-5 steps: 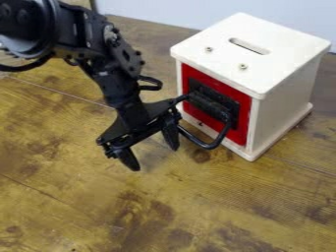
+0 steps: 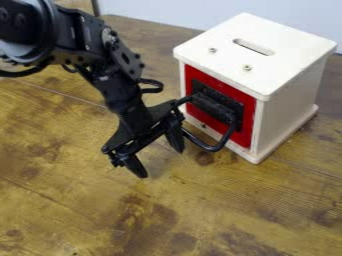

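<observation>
My black gripper (image 2: 158, 157) points down over the wooden floor surface, its two fingers apart with nothing between them. Just to its right stands a white box (image 2: 282, 100) with a slotted top and two bolts. The box's red front panel (image 2: 243, 135) carries a black mechanism (image 2: 214, 104), from which a black bar or cable loops down beside the gripper. Whether the gripper touches that loop cannot be told from this view.
The wooden surface (image 2: 94, 210) is clear at the front and left. A pale wall (image 2: 171, 8) runs along the back behind the box.
Very little has changed; the gripper's left finger sits very slightly differently, and the box has not moved.
</observation>
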